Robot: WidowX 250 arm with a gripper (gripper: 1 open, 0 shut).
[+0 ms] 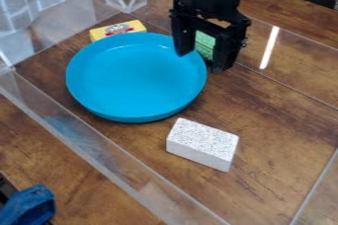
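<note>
The black gripper (204, 51) hangs at the top centre, open, over a green object (207, 39) that sits at the back right of a blue round plate (129, 79). The gripper's body partly hides the green object, and whether the fingers touch it cannot be told.
A yellow box (117, 31) lies behind the plate at the left. A white speckled block (203, 142) lies in front of the plate on the wooden table (278, 130). A blue crumpled item (30, 206) is at the bottom left. The right side is clear.
</note>
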